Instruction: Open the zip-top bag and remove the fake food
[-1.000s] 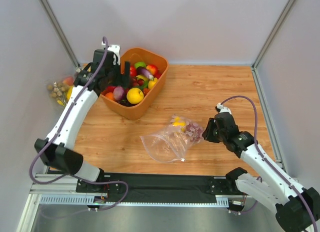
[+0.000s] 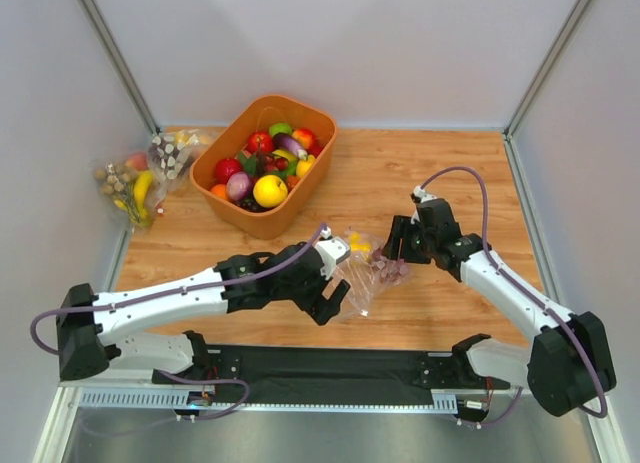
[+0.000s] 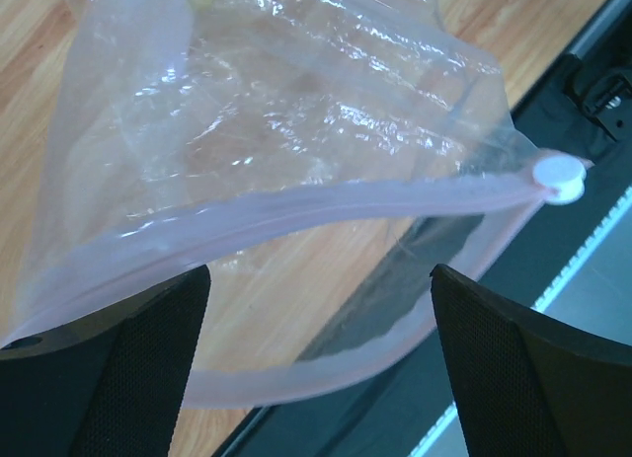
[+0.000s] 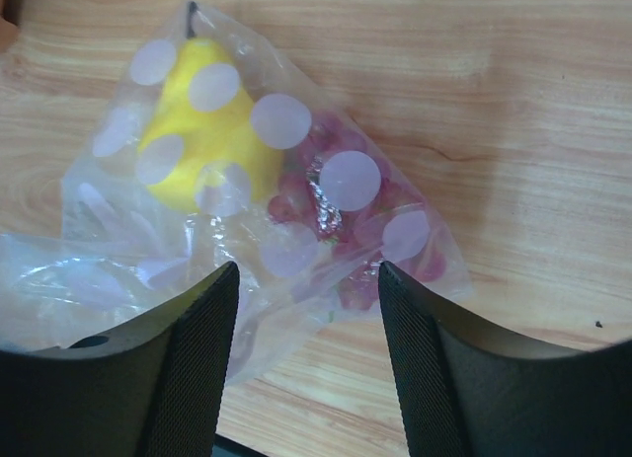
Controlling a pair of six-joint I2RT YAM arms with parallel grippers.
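A clear zip top bag lies on the table near its front edge. Its mouth gapes in the left wrist view, with a white slider at one end of the rim. Inside the bag are a yellow pear and a bunch of red grapes, showing through white dots. My left gripper stands open over the bag's mouth; the rim crosses in front of its fingers. My right gripper is open above the grape end, nothing clearly held.
An orange bin full of fake fruit and vegetables stands at the back left. Filled clear bags, one with a banana, rest by the left wall. Bare wood stretches across the back right.
From over the orange bin, my left arm has swung forward and right to the bag's mouth. My right gripper has shifted slightly left, over the grape end. The bag lies in about the same place.
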